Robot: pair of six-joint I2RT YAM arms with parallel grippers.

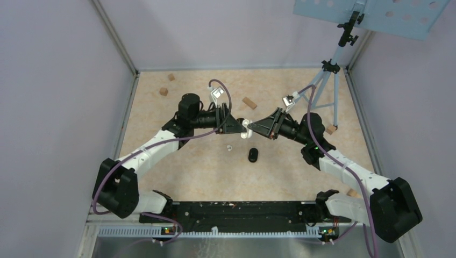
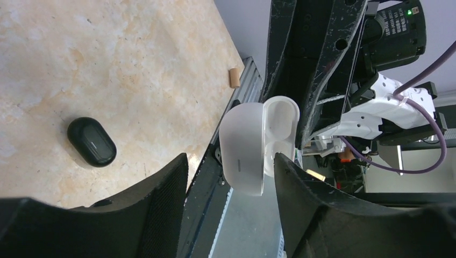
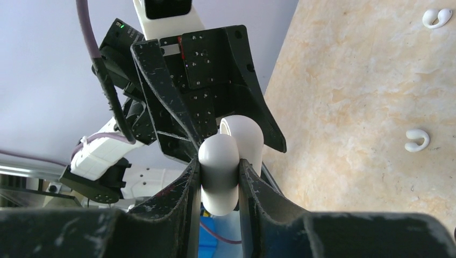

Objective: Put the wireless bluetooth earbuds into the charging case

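Note:
A white charging case (image 1: 247, 129) is held up over the middle of the table with its lid raised; two empty-looking wells (image 2: 280, 131) show in the left wrist view. My right gripper is shut on the case. From the other side my left gripper reaches in, part open, its two fingers either side of the case's outer shell with a gap visible on the left. Two white C-shaped earbuds (image 3: 417, 140) lie apart on the table in the right wrist view; one earbud (image 1: 229, 148) shows from above.
A closed black case (image 1: 253, 155) lies on the table just in front of the grippers. Another dark object (image 1: 240, 120) is partly hidden behind the left fingers. Small wooden blocks (image 1: 249, 102) are scattered toward the back and sides. The front left table is clear.

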